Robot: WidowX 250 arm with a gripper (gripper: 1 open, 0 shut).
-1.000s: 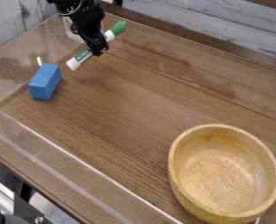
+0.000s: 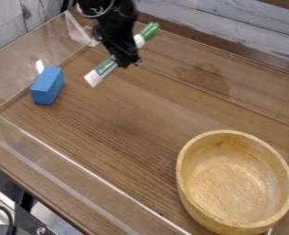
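Note:
My black gripper [image 2: 122, 53] hangs at the upper middle, shut on a long white and green cylinder with a green upper right end and a white lower left end that is held at a slant over the table. Part of the cylinder is hidden behind the fingers. A blue box [image 2: 46, 84] rests on the wooden table [image 2: 134, 147] at the left.
An empty light wooden round bowl [image 2: 232, 179] sits at the lower right. The middle and upper right of the table are clear. Black cables lie at the lower left edge, and the table's raised rims border the work area.
The gripper and the slanted cylinder in it have moved right and slightly down. The blue box and bowl stay in place.

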